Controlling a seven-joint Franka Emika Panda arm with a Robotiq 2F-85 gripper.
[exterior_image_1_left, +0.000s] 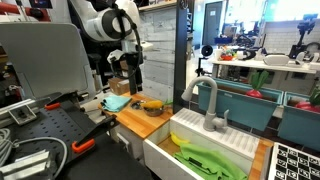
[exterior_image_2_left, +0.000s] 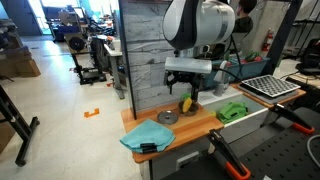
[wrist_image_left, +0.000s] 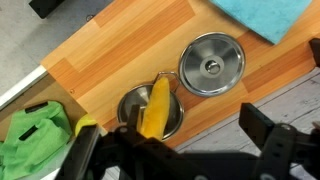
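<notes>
My gripper is open over the wooden counter, its black fingers wide apart and nothing between them. Below the left finger in the wrist view sits a small metal pot (wrist_image_left: 128, 103) with a long yellow object (wrist_image_left: 157, 105) in it, tilted across the rim. A round silver lid (wrist_image_left: 212, 65) with a dark knob lies flat beside the pot. In exterior view 2 the gripper (exterior_image_2_left: 186, 77) hangs above the lid (exterior_image_2_left: 168, 117) and pot, clear of both; the yellow object (exterior_image_2_left: 187, 104) sticks up from the pot.
A folded blue towel (exterior_image_2_left: 147, 136) lies on the counter near the lid. The sink (exterior_image_1_left: 237, 142) holds a green cloth (exterior_image_1_left: 205, 160), with a yellow item (wrist_image_left: 86, 122) by its edge. A tall faucet (exterior_image_1_left: 209, 95) stands behind it. The grey plank wall (exterior_image_2_left: 143, 73) borders the counter.
</notes>
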